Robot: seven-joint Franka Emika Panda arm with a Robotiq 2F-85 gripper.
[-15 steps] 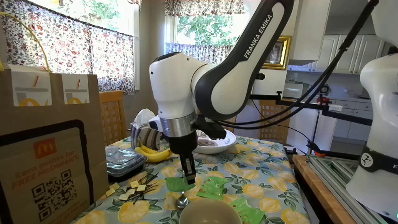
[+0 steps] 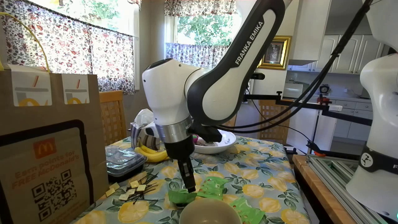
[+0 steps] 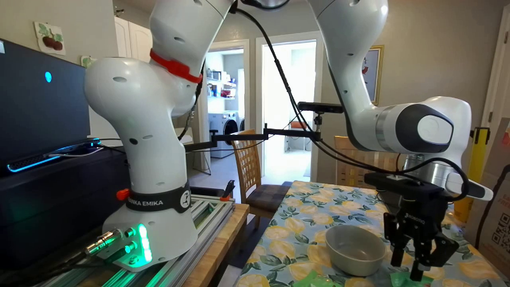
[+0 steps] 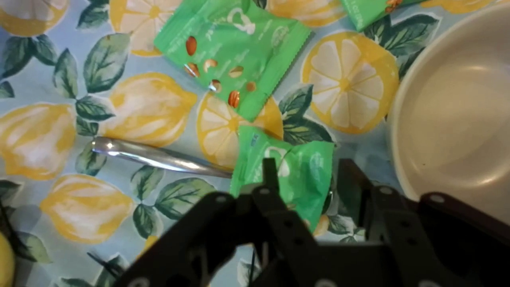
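Observation:
A small green snack packet lies over the bowl end of a metal spoon on the tablecloth, hiding part of it. My gripper is part open directly above this packet. In the wrist view one finger overlaps the packet and the other stands past its right edge, with a gap between them and the packet. The gripper hangs low over the table in exterior view 1, with the green packet at its tips. In exterior view 2 the packet shows just under the fingers.
A beige bowl stands close on the right in the wrist view. Another green packet lies above, with a third nearer the bowl. Bananas, a lidded tray and a paper bag occupy the left side.
My gripper has come down and slightly left in exterior view 1. The green packet near its tips is lower too and now covers the spoon's bowl end, which showed earlier.

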